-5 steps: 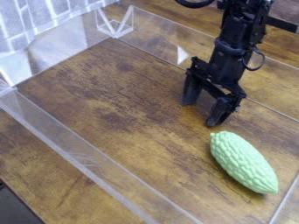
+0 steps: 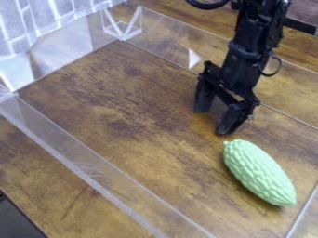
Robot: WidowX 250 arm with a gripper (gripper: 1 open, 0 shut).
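Note:
The black robot gripper hangs from the top right, its fingers down at the wooden floor of a clear-walled tray. Its two fingers are apart, open, with nothing between them. A pale green bumpy vegetable, like a bitter melon, lies at the lower right, below and apart from the gripper.
Clear plastic walls edge the wooden surface. The left and middle of the surface are free. A white grid-patterned cloth is at the top left.

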